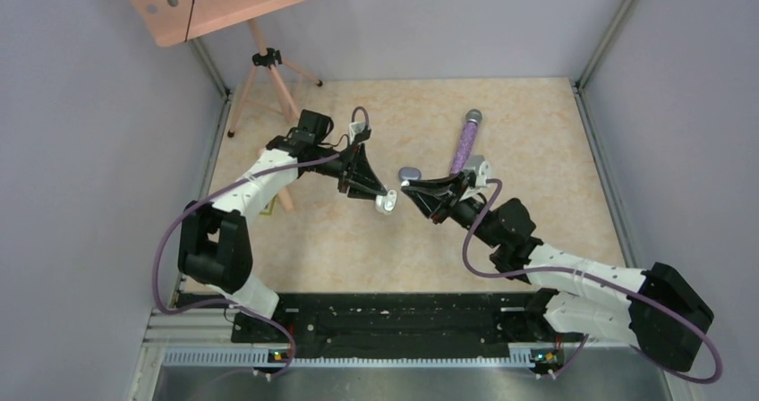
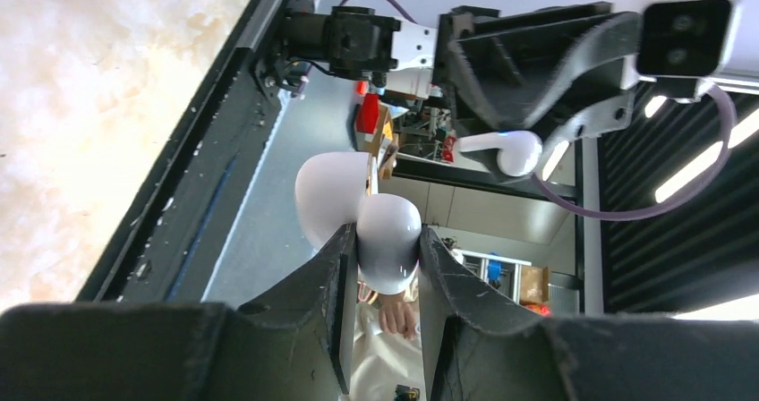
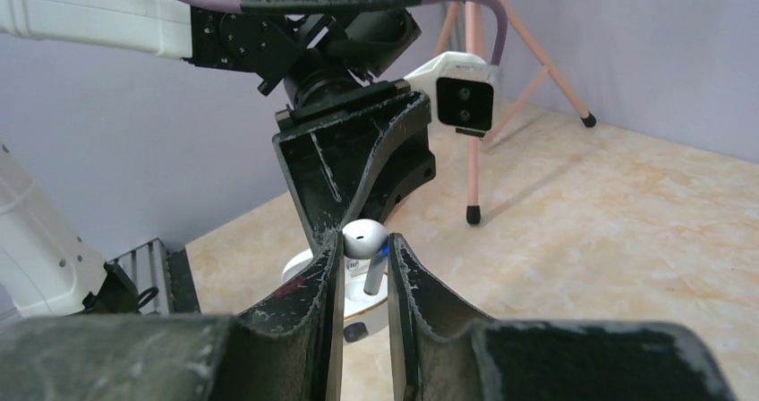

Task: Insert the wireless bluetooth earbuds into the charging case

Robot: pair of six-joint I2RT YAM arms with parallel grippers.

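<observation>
The white charging case point(image 1: 386, 202) is held in the air near the table's middle, with my left gripper shut on it. Its rounded white shell point(image 2: 388, 231) shows between the finger pads, and its lid stands open. Facing it from the right, my right gripper pinches a white earbud point(image 3: 365, 237) at its fingertips. In the left wrist view the same earbud point(image 2: 519, 153) has its stem pointing toward the left arm's side, clear of the case. From the right wrist, the case's open inside point(image 3: 369, 304) appears behind the earbud; whether its slots are filled, I cannot tell.
A blue-grey oval object point(image 1: 409, 174) lies on the table just behind the right gripper. Farther back rests a purple glittery microphone point(image 1: 465, 141). A pink tripod stand point(image 1: 277, 88) occupies the back left. The table's front middle is bare.
</observation>
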